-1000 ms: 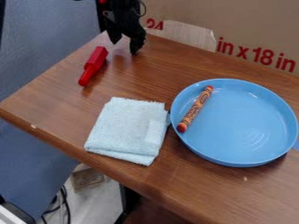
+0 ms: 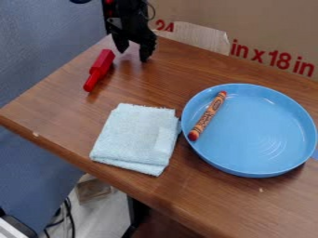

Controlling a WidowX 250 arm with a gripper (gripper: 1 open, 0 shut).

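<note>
My black gripper (image 2: 132,39) hangs at the top of the table's far left, just above and right of a red object (image 2: 99,70) lying on the wood; the two dark fingers are apart. A blue plate (image 2: 258,135) sits on the right, with an orange-red crayon-like stick (image 2: 206,115) lying on its left side. A folded pale blue cloth (image 2: 132,139) lies at the middle front of the table (image 2: 187,200).
A cardboard box (image 2: 256,28) stands behind the table. The left table edge borders a blue-grey area, with cables below at the lower left. Bare wood is free between the gripper and the plate, and at the front right.
My gripper has shifted slightly downward at the back of the table. The objects on the table have not visibly moved.
</note>
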